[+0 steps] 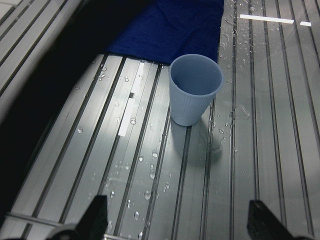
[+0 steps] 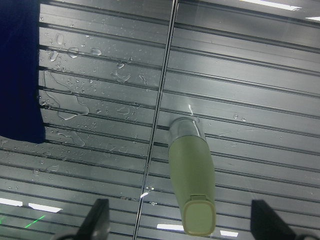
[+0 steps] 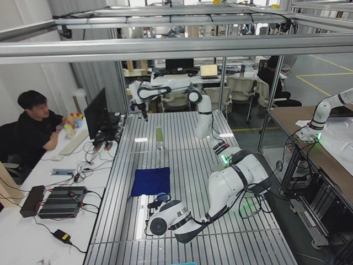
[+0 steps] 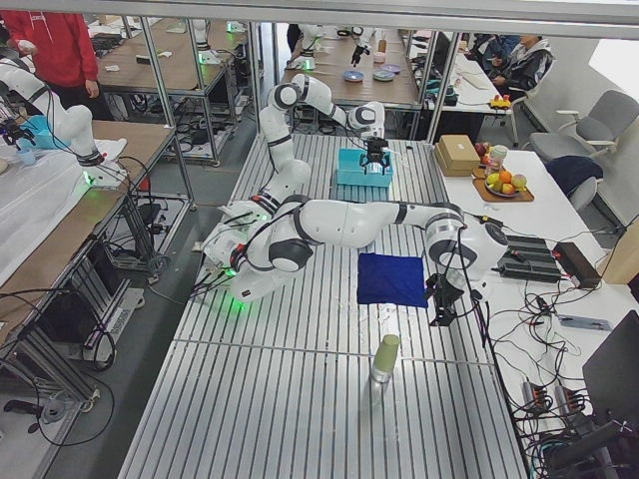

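Note:
A blue cup (image 1: 195, 92) stands upright on the wet slatted table, just beside a folded dark-blue cloth (image 1: 175, 25). My left gripper is open above and short of the cup, nothing between its fingers. A green bottle with a clear lower part (image 2: 192, 180) (image 4: 386, 354) stands upright farther along the table. My right gripper (image 4: 442, 304) is open higher up and off to the desk side of it, nothing between its fingers.
A turquoise bin (image 4: 351, 170) sits at one end of the slatted table (image 4: 250, 409). Metal frame posts and beams surround the table. A side desk holds a monitor (image 3: 98, 113), electronics boxes and cables, with a person seated there.

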